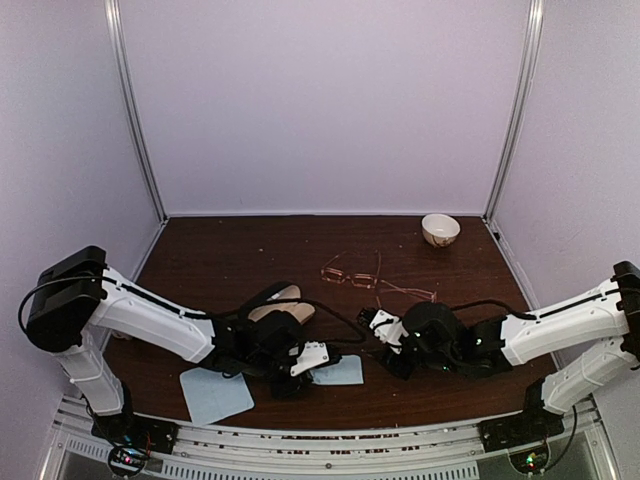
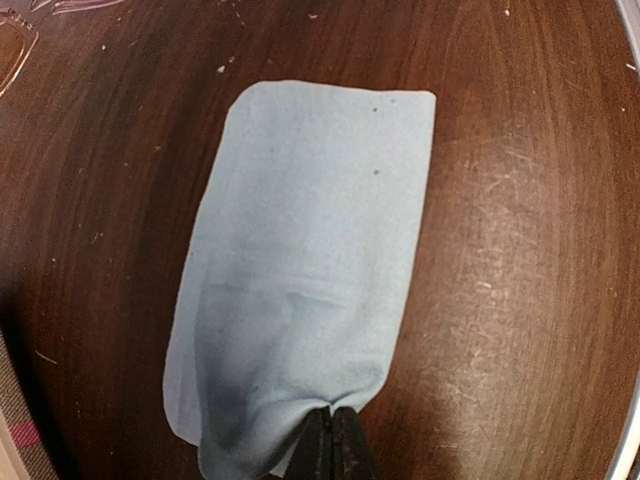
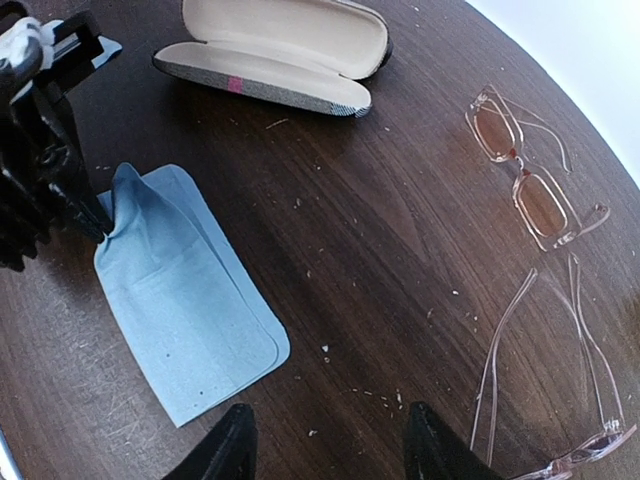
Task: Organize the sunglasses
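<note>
A pale blue cloth [image 2: 310,180] lies on the table, its near end bunched up at my left gripper, which is shut with the fabric pinched between its fingertips. The right wrist view shows this cloth [image 3: 190,310] with the left gripper at its folded corner. Two pairs of clear-framed sunglasses lie to the right, one with brown lenses [image 3: 540,205] and another [image 3: 590,450] nearer. An open case [image 3: 260,75] with cream lining lies behind the cloth. My right gripper stands open, empty, above the table.
Another blue cloth [image 1: 215,398] lies at the front left. A white bowl [image 1: 440,230] stands at the back right. The back left and middle of the table are mostly clear.
</note>
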